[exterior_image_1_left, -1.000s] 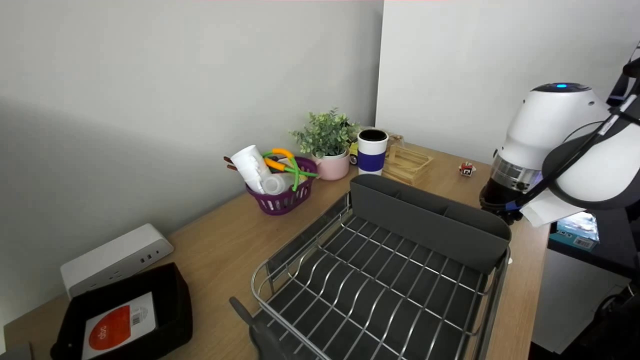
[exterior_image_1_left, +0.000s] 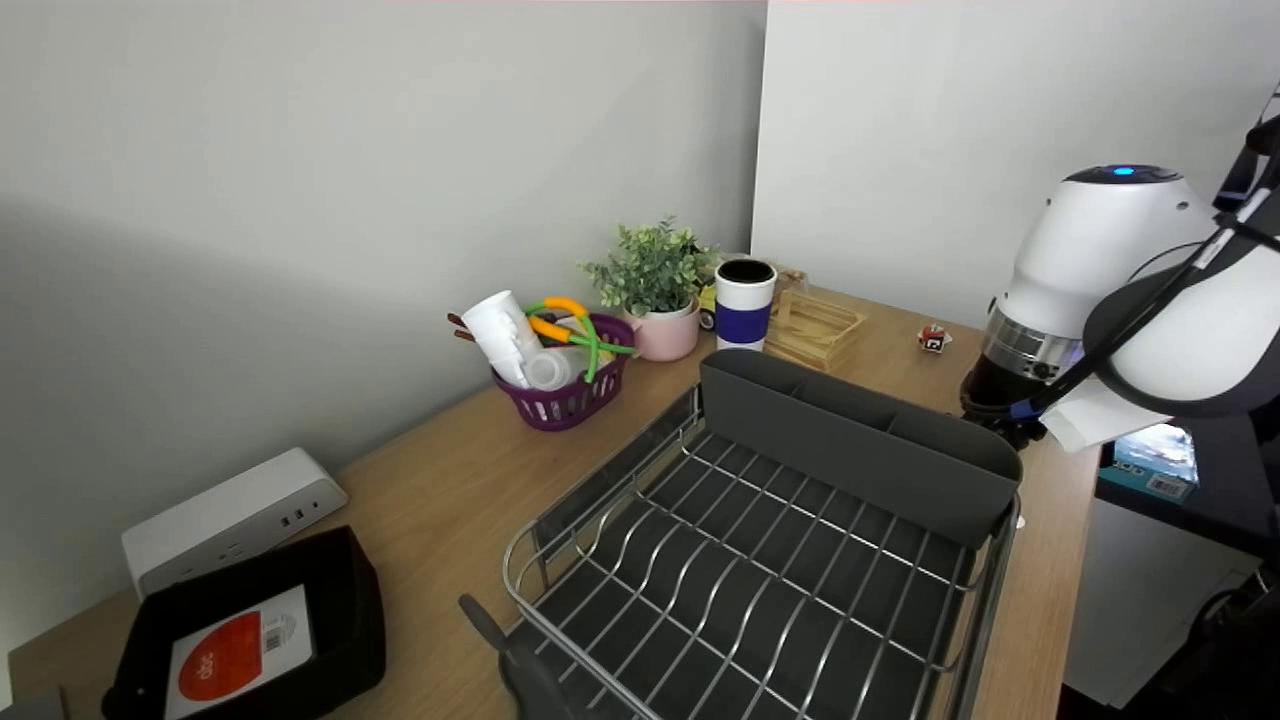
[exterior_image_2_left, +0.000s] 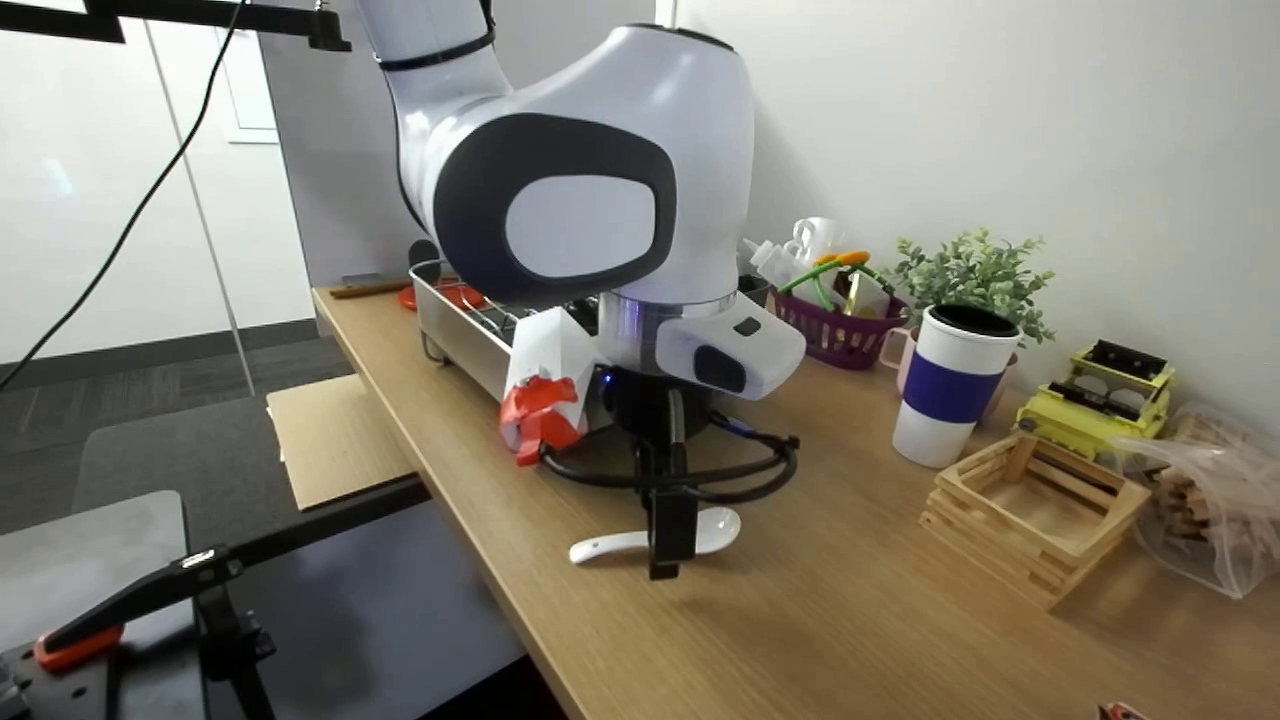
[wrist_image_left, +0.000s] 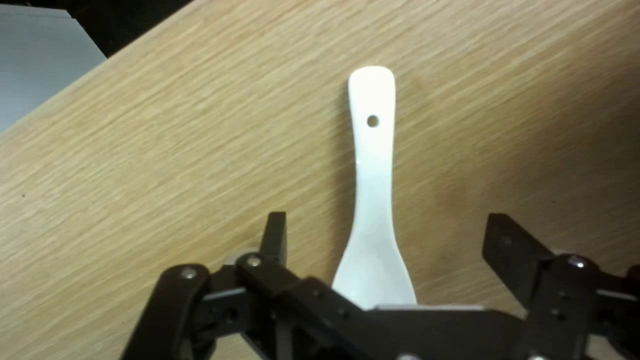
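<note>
A white spoon (wrist_image_left: 373, 180) with a hole in its handle lies flat on the wooden table. In the wrist view my gripper is open above it, one finger on each side and clear of the spoon; the lower part of its bowl is hidden behind the gripper body. Exterior view 2 shows the gripper (exterior_image_2_left: 672, 564) pointing down, with the spoon's handle (exterior_image_2_left: 609, 546) to the left of the near finger and its bowl (exterior_image_2_left: 720, 528) to the right. The rack hides the fingers in exterior view 1.
A dish rack (exterior_image_1_left: 768, 576) with a grey utensil holder (exterior_image_1_left: 858, 438) fills the table's middle. Near the wall stand a purple basket (exterior_image_1_left: 558, 406), a potted plant (exterior_image_1_left: 654, 270), a tumbler (exterior_image_2_left: 954, 390) and a wooden crate (exterior_image_2_left: 1020, 528). The table's edge runs close to the spoon's handle.
</note>
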